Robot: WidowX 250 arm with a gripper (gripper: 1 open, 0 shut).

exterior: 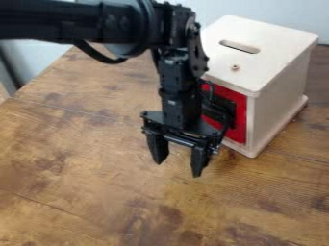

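Observation:
My black gripper (178, 154) hangs pointing down over the wooden table in front of a pale wooden box (276, 72), its two fingers spread apart with nothing visible between them. The box has a slot in its top, a small knob and a red front (236, 134), which my arm partly hides.
The wooden tabletop (77, 173) is clear to the left and in front of the gripper. The box takes up the back right, and the table's far edge is at the upper left, with a pale surface beyond.

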